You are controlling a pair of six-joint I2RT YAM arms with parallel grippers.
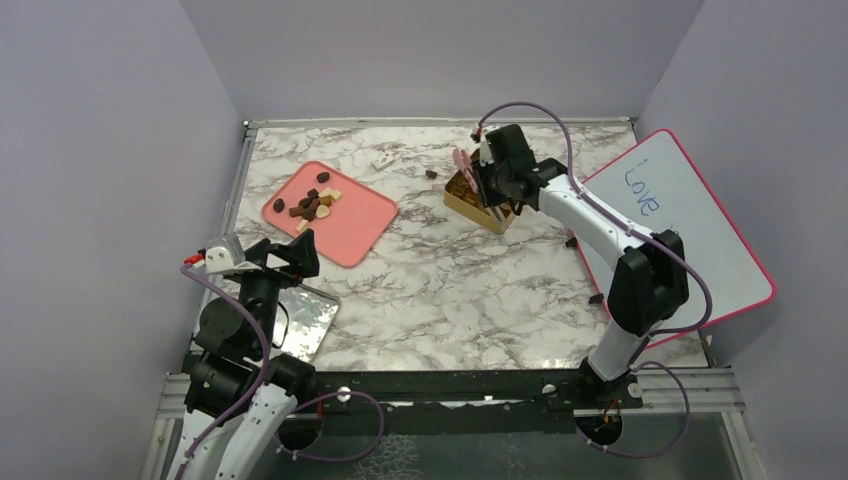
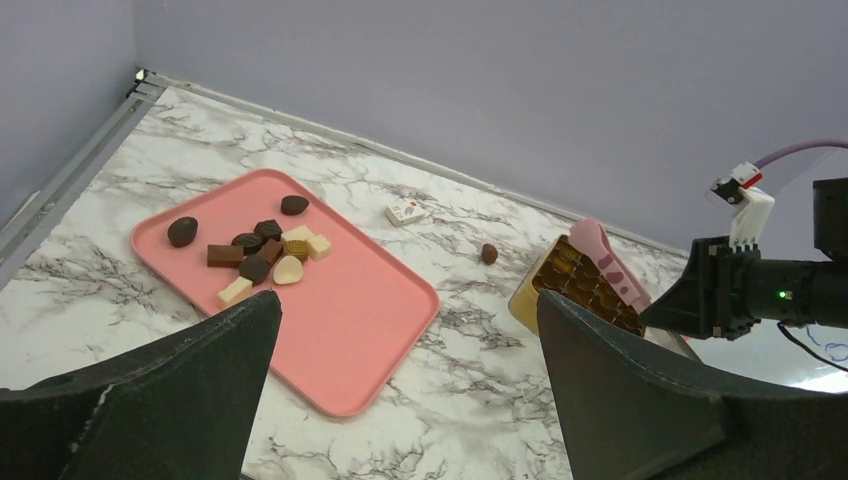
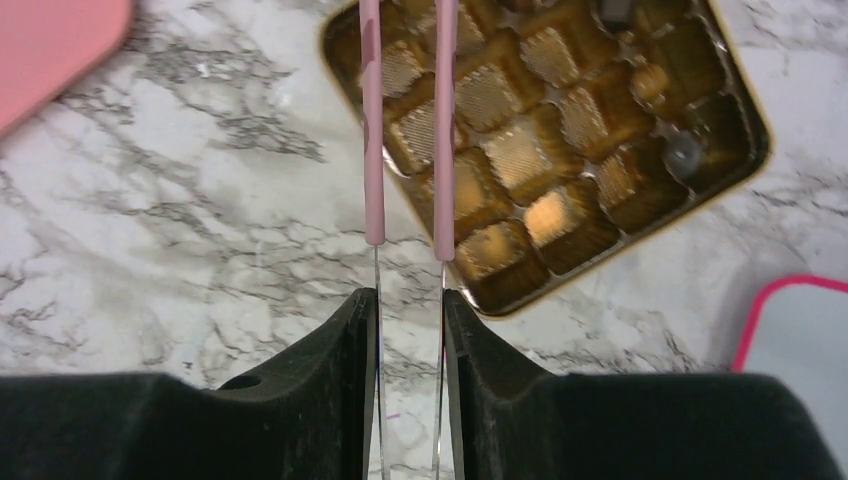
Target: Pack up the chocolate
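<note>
Pink tongs (image 2: pixel 610 268) are gripped by my right gripper, which is shut on their two metal arms. Their arms' pink parts (image 3: pixel 445 150) stand apart over the back left side of the gold box (image 1: pixel 476 216); the tips fall outside the right wrist view. Brown compartments (image 3: pixel 515 155) fill the box. One dark chocolate (image 2: pixel 489 254) lies on the marble, left of the box. Several dark and cream chocolates (image 2: pixel 255 268) rest in the pink tray (image 2: pixel 345 395). Before the tray, my left gripper stands open and empty.
A small white block (image 2: pixel 406 212) lies behind the tray. The whiteboard (image 1: pixel 690 250) leans across the right side, partly covered by my right arm. Near my left arm is a silver tray (image 1: pixel 318 315). The front middle marble is clear.
</note>
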